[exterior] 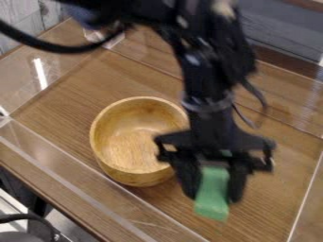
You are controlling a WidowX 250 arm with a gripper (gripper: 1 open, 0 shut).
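My black gripper [217, 176], blurred by motion, is in the lower middle of the camera view, just right of a yellow wooden bowl [130, 132]. It is shut on a green object [214, 197], which shows below the fingers. The bowl's right part is partly hidden behind the arm.
The wooden surface [57, 118] is clear at the left and at the right of the arm. A dark cable or object lies at the lower left corner. A pale edge runs along the back right.
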